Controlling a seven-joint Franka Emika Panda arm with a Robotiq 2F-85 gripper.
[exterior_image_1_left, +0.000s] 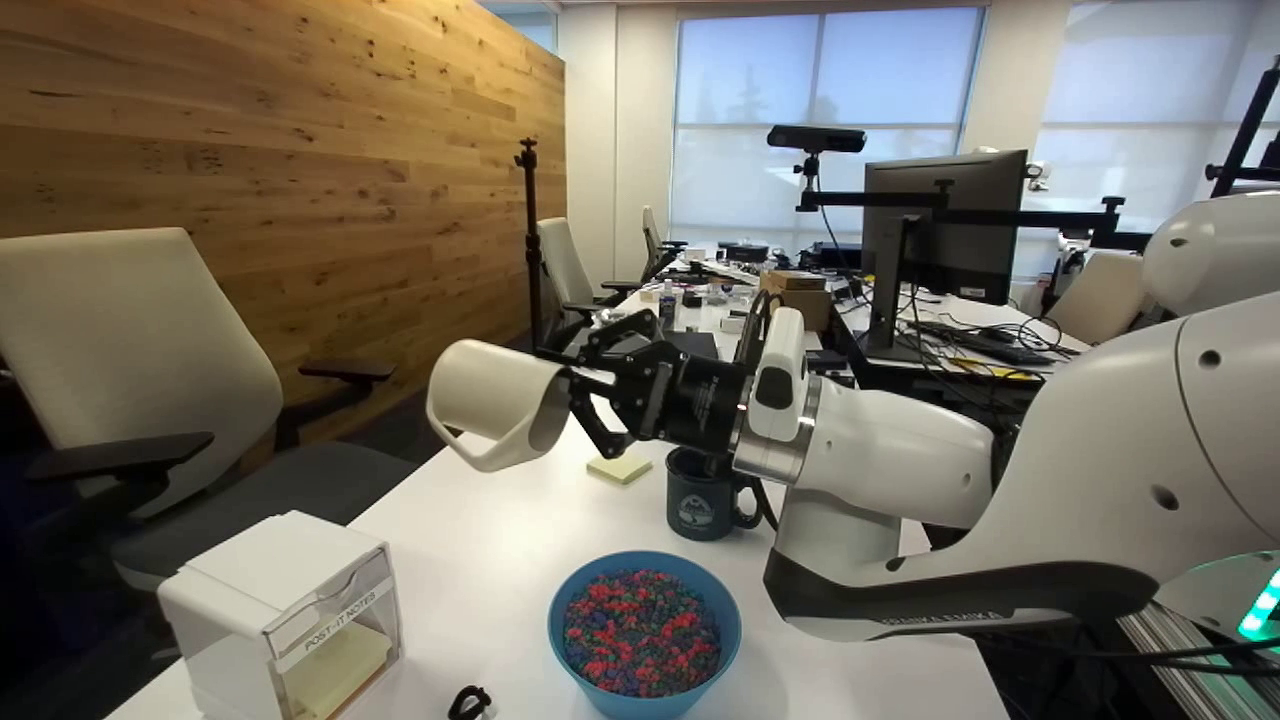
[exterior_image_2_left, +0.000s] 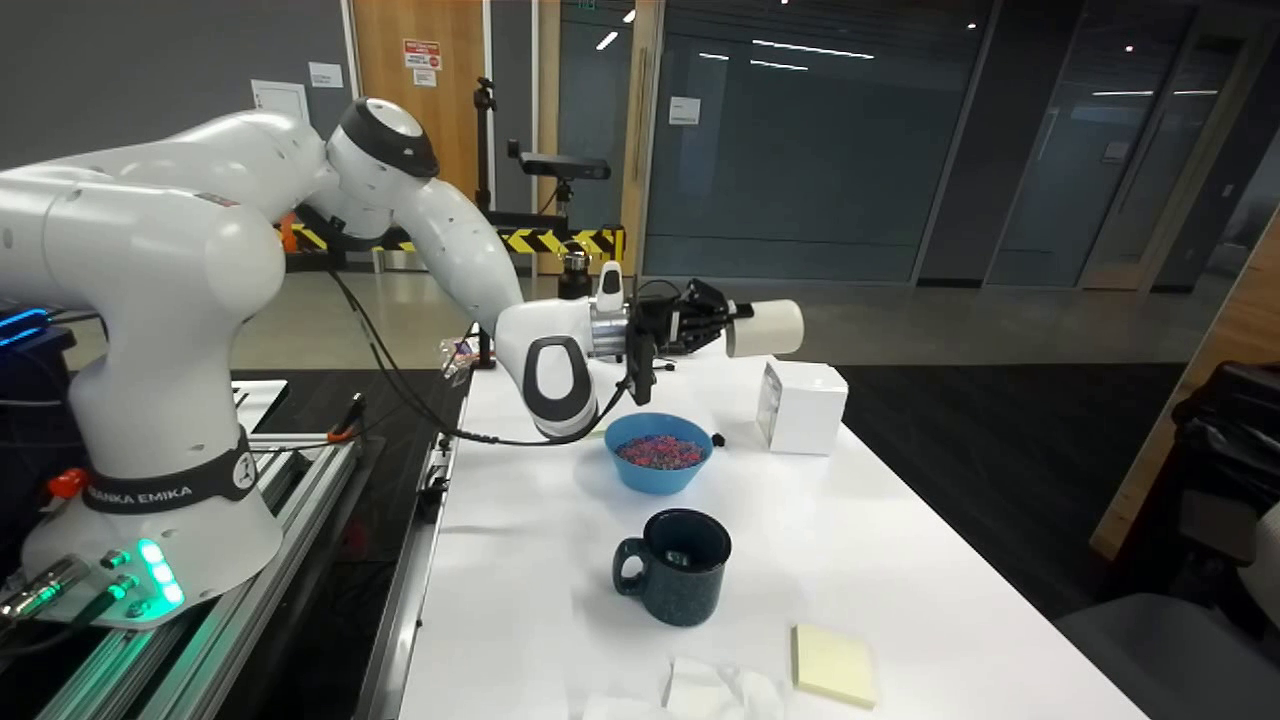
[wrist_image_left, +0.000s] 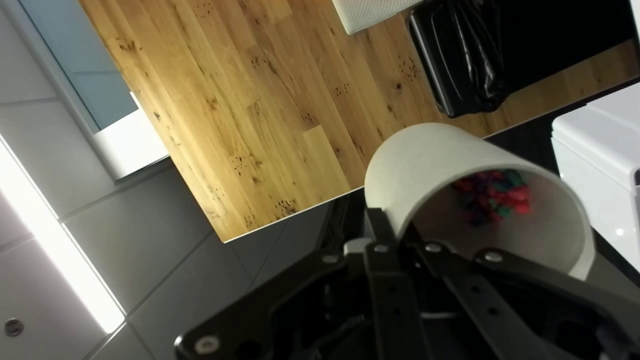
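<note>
A cream-coloured cup (exterior_image_1_left: 494, 382) is held in the air, lying nearly on its side, with my gripper (exterior_image_1_left: 569, 382) shut on its rim. Through its mouth in the wrist view, red, blue and green bits (wrist_image_left: 495, 195) show inside the cup (wrist_image_left: 432, 156). Below, on the white table, stands a blue bowl (exterior_image_1_left: 723, 600) holding many red, blue and green bits. In the second exterior view the cup (exterior_image_2_left: 765, 329) hangs beyond the bowl (exterior_image_2_left: 654, 479), out to its right. A dark speckled mug (exterior_image_1_left: 698, 504) stands upright under the arm.
A white Post-it dispenser box (exterior_image_1_left: 282, 606) sits beside the bowl. A yellow note pad (exterior_image_1_left: 619, 468) lies near the mug, and a small black item (exterior_image_1_left: 469, 702) is at the front. White tissue (exterior_image_2_left: 708, 692) rests by the pad. Table between box and mug is clear.
</note>
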